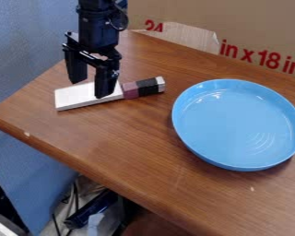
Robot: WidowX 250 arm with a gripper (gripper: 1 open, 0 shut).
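Note:
My black gripper [91,80] hangs over the left part of the wooden table, its two fingers open above a white flat-bladed tool [76,100]. The tool lies on the table with its dark red and black handle [140,88] pointing right. Whether the fingertips touch the white part cannot be told from this view. A light blue round plate [238,118] sits at the right.
The table [137,152] is bare in front of the tool and behind the plate. A cardboard box [249,32] stands along the back. The table's left edge drops away to a blue surface and clutter below.

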